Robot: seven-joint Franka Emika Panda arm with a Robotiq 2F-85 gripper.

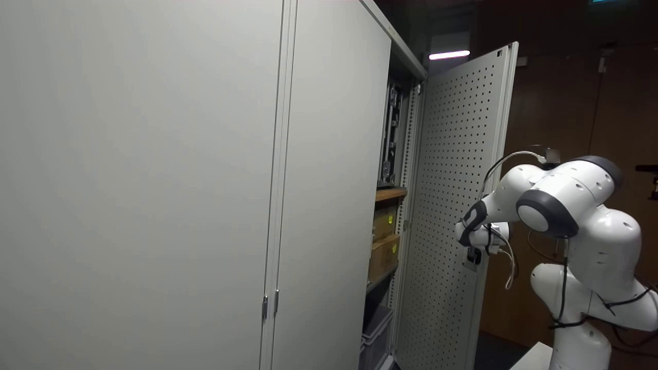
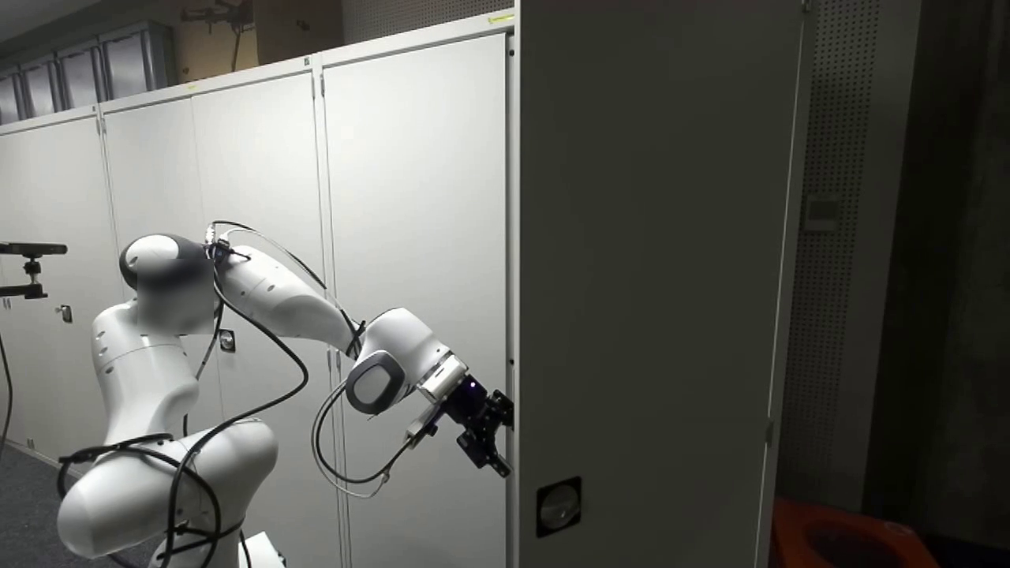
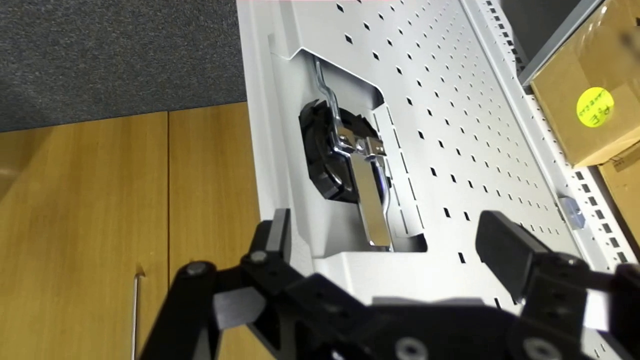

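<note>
A tall grey cabinet door with a perforated inner side stands swung out from the cabinet. Seen from its plain outer side, the door carries a round lock low down. My gripper is close to the door's free edge, its fingertips partly hidden there. In the wrist view my gripper is open and holds nothing. One finger lies over the door's edge, the other over the perforated panel. Between and beyond them is the black latch mechanism in its recess. Contact with the door cannot be told.
Inside the cabinet, cardboard boxes and grey bins rest on shelves. Closed grey doors fill the left. Beyond the door edge are wooden panels and dark floor. A red object sits low at right.
</note>
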